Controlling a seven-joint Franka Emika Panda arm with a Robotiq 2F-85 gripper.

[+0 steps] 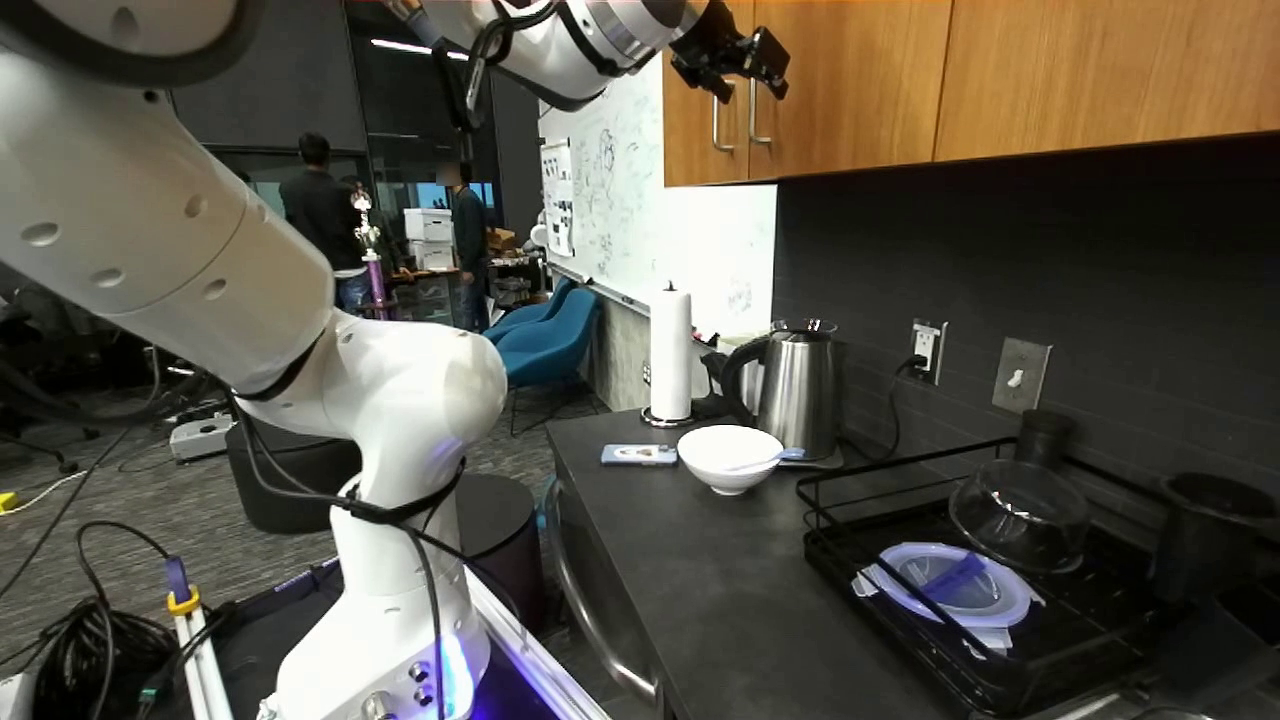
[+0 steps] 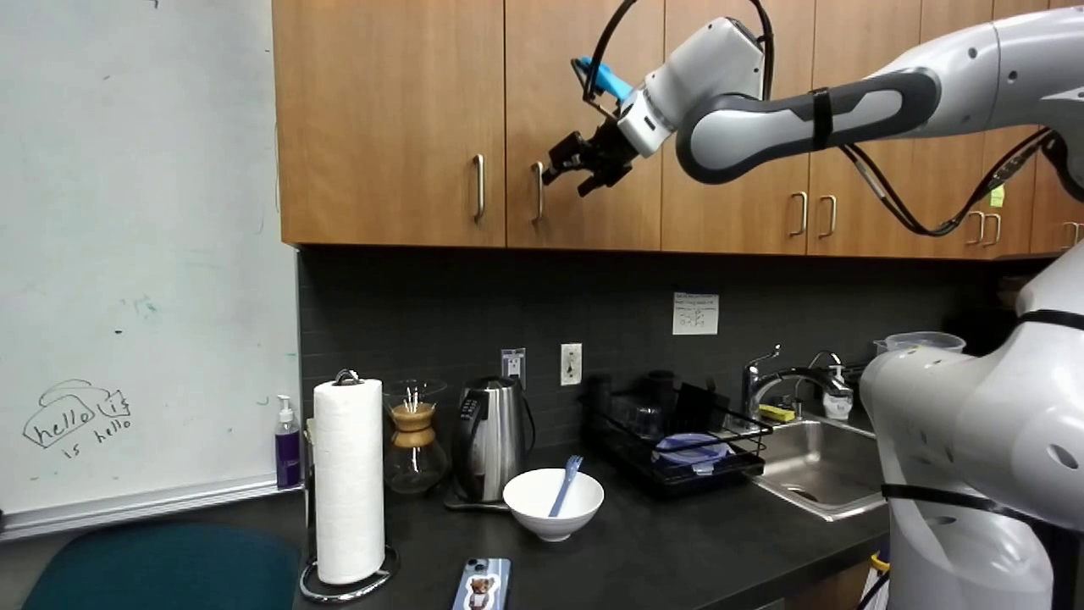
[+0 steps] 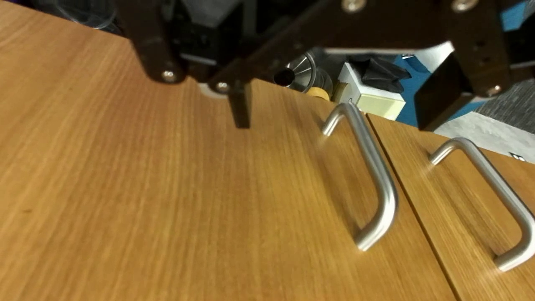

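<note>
My gripper (image 2: 566, 185) is open in front of the wooden upper cabinet, with nothing between its fingers. In the wrist view one finger (image 3: 240, 106) shows over the door and the other finger (image 3: 441, 95) stands farther right. A silver bar handle (image 3: 373, 170) on the right-hand door lies in the space below and between them, apart from both as far as I can tell. The neighbouring door's handle (image 2: 479, 188) is to the left in exterior view 2. Both cabinet doors (image 2: 391, 112) look closed.
Below on the dark counter (image 1: 744, 576) stand a white bowl (image 2: 528, 495) with a blue utensil, a kettle (image 2: 498, 432), a paper towel roll (image 2: 348, 478) and a phone (image 2: 482, 585). A black dish rack (image 1: 864, 564) sits farther along. Room under the cabinets is free of the arm.
</note>
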